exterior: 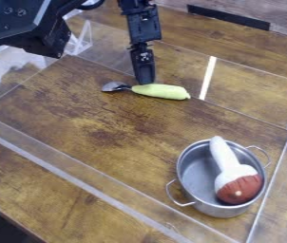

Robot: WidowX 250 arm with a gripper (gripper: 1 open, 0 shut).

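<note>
My black gripper (pixel 143 66) hangs at the upper middle, open, with its fingertips just above a pale green elongated item (pixel 162 91). A metal spoon (pixel 116 86) lies at the left end of that item. At the lower right stands a steel pot (pixel 200 192) with side handles, holding a mushroom-shaped item with a white stem (pixel 223 157) and a red-and-white cap (pixel 240 186).
Clear plastic walls border the wooden work surface (pixel 95 142), whose middle and left are free. A white strip (pixel 208 78) stands right of the green item. My dark arm fills the upper left.
</note>
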